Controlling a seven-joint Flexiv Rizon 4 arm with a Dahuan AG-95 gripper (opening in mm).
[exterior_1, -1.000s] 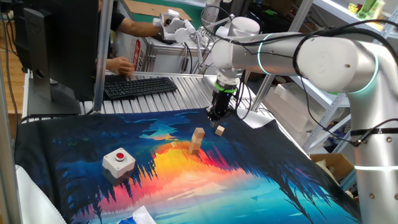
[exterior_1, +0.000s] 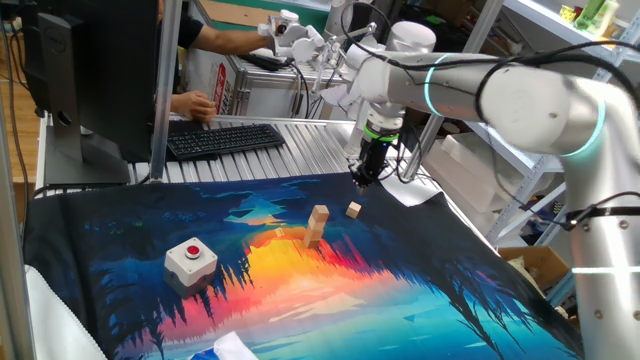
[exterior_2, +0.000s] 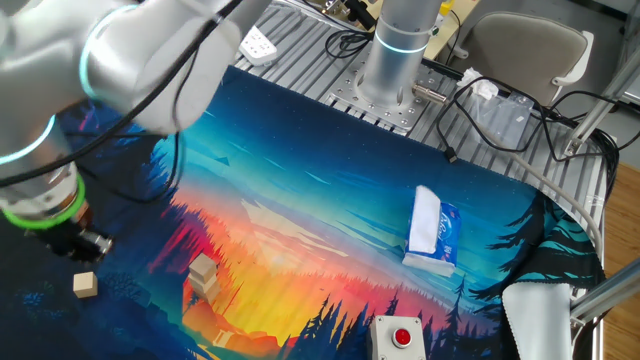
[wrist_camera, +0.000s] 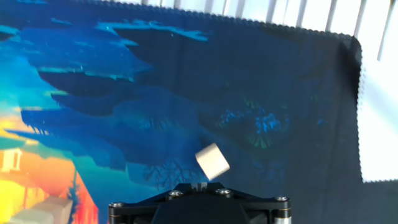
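Note:
A single wooden cube (exterior_1: 353, 210) lies on the dark part of the printed mat. Left of it in exterior view 1, wooden blocks are stacked in a small tower (exterior_1: 316, 228). My gripper (exterior_1: 361, 184) hangs above the mat, over and a little behind the lone cube and apart from it. In the wrist view the cube (wrist_camera: 212, 162) lies just beyond the fingertips, turned at an angle. The gripper looks shut there, its tips together at the bottom centre with nothing visible between them. The tower (wrist_camera: 45, 211) is partly cut off at lower left.
A grey box with a red button (exterior_1: 190, 265) sits on the mat's left in exterior view 1. A blue and white packet (exterior_2: 433, 232) lies farther along the mat. A keyboard (exterior_1: 225, 141) and monitor (exterior_1: 100, 90) stand behind, near a person's hand (exterior_1: 194, 106).
My gripper has moved right in exterior view 1, from beside and behind the lone cube to slightly past it, and ends a little higher. The cube and tower have stayed put.

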